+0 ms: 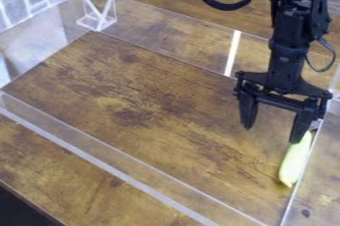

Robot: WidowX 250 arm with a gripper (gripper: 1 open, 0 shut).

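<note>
My black gripper hangs over the right side of a wooden floor inside a clear-walled enclosure, its two fingers spread open with only bare floor visible between them. A long pale yellow-green object lies along the right wall of the enclosure, just below and in front of the right finger, its upper end partly behind that finger.
Transparent low walls border the wooden area. A small white bracket sits at the back left, with a grey brick wall beyond. The middle and left of the floor are clear.
</note>
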